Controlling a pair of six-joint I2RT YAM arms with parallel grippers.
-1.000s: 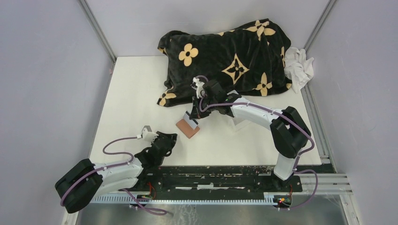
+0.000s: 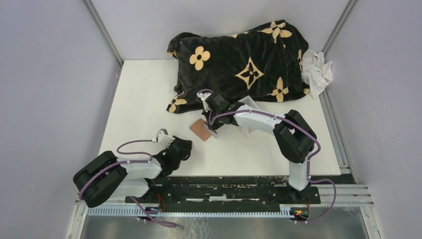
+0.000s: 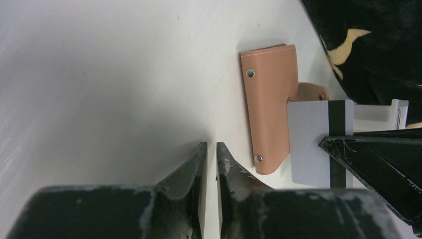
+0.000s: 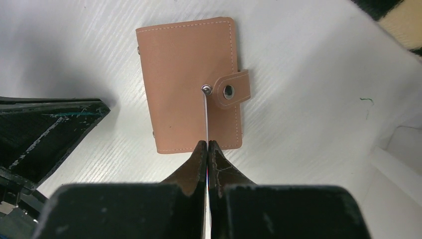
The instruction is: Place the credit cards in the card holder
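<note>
The brown leather card holder (image 2: 199, 129) lies on the white table; the right wrist view shows its snap strap (image 4: 234, 89) on the upper face. My right gripper is shut on a card seen edge-on over the holder; in the left wrist view that card (image 3: 307, 144), light grey with a dark stripe, stands upright beside the holder (image 3: 263, 109). My left gripper hangs just left of and nearer the front than the holder, part open with a narrow gap and nothing between its fingers.
A black patterned blanket (image 2: 239, 64) lies across the back, with a white cloth (image 2: 316, 72) at its right. A white tray (image 2: 251, 133) is under and behind my right arm. The table's left side (image 2: 139, 94) is clear.
My left arm has moved right and slightly up toward the holder. My right gripper has shifted left and toward the front with the card, which now stands to the holder's right in the top view.
</note>
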